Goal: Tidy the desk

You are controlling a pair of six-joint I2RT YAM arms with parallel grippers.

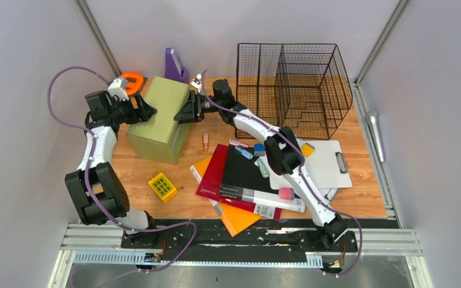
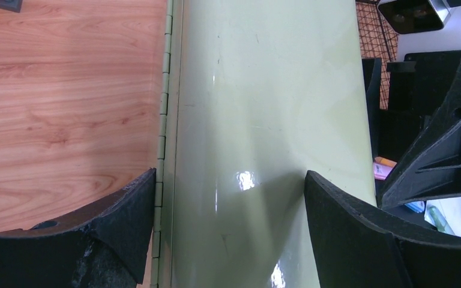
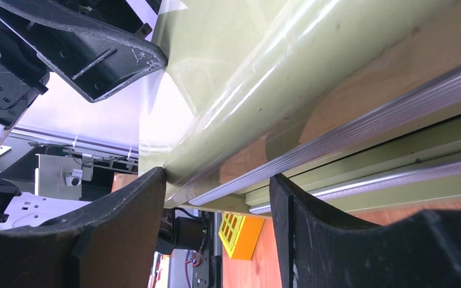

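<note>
A large glossy green box (image 1: 165,101) stands on the left part of the desk between my two grippers. My left gripper (image 1: 150,110) is at its left side, fingers parted. In the left wrist view, one fingertip is beside the box's ridged edge and the other lies over the green face (image 2: 264,90). At the box's right side, my right gripper (image 1: 183,115) also has its fingers apart. The right wrist view shows one finger (image 3: 147,207) against the rounded green edge and the other near the metal-trimmed strips (image 3: 288,159). Whether either finger bears on the box I cannot tell.
A black wire rack (image 1: 288,90) fills the back right. Purple holder (image 1: 176,67) and orange ring (image 1: 132,82) stand behind the box. Yellow block (image 1: 162,187), red folder (image 1: 211,180), black file (image 1: 240,174), orange folder (image 1: 235,221), clipboard (image 1: 327,165) and several small items lie in front.
</note>
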